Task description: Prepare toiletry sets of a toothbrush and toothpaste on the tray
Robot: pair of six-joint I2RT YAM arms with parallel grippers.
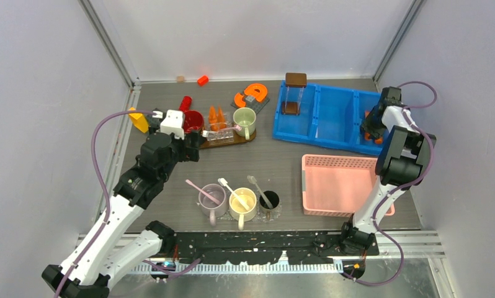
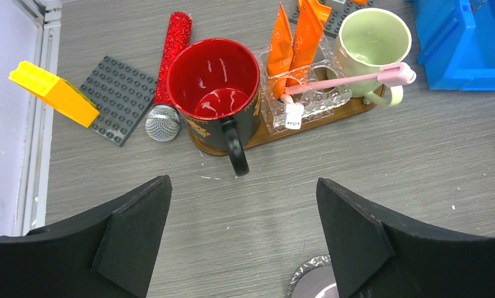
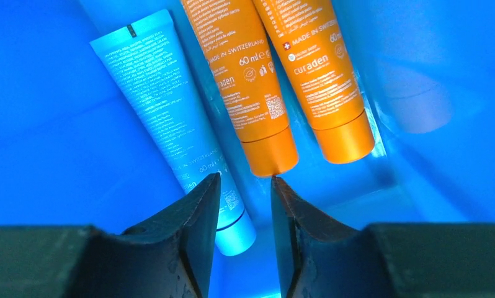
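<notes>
In the blue tray's [image 1: 335,115] right compartment lie a blue toothpaste tube [image 3: 170,118] and two orange tubes [image 3: 248,87] [image 3: 319,81]. My right gripper hangs over them, part open and empty, near the blue tube's cap end. My left gripper stands open and empty above the table, facing a red mug [image 2: 211,87] and a clear holder with toothbrushes and orange items [image 2: 304,81]. Toothbrushes also stand in a purple cup [image 1: 211,202], yellow cup [image 1: 242,208] and dark cup [image 1: 271,205]. A pink basket [image 1: 338,186] sits below the blue tray.
A green mug [image 2: 369,46], a red microphone [image 2: 164,115], a yellow block [image 2: 59,93] and grey plates stand along the back left. An hourglass-like object [image 1: 296,81] rests at the blue tray's left. The table's middle is mostly clear.
</notes>
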